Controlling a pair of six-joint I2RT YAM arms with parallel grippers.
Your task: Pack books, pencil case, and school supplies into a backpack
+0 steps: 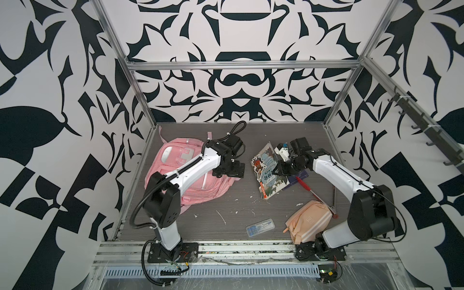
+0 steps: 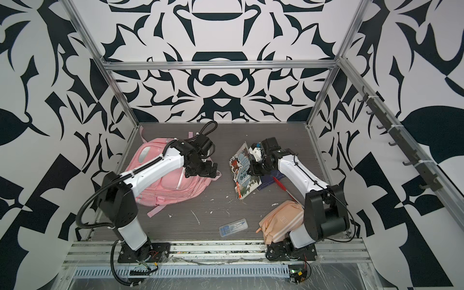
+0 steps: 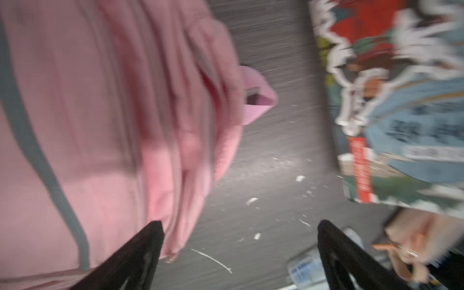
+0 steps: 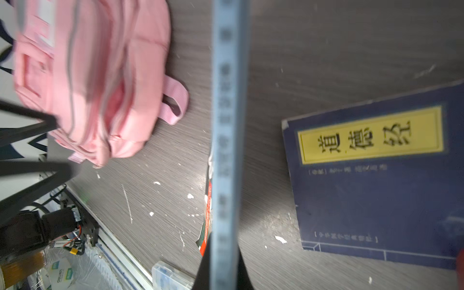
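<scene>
In the top left view the pink backpack [image 1: 166, 171] lies on the left of the table. Over its right side my left gripper hovers open, nothing between its fingers. My right gripper [image 1: 279, 169] is shut on the illustrated book [image 1: 270, 176], which hangs tilted; the right wrist view shows it edge-on, its blue spine [image 4: 224, 145] running up the middle. A dark blue book [image 4: 372, 193] with a yellow title label lies flat beneath and to the right. At the front are the peach pencil case [image 1: 309, 222] and a clear flat case [image 1: 260, 227].
A red-handled tool [image 1: 304, 184] lies right of the books, pointing toward the pencil case. Small white scraps dot the table [image 1: 232, 212] between backpack and books. The back strip of the table is free.
</scene>
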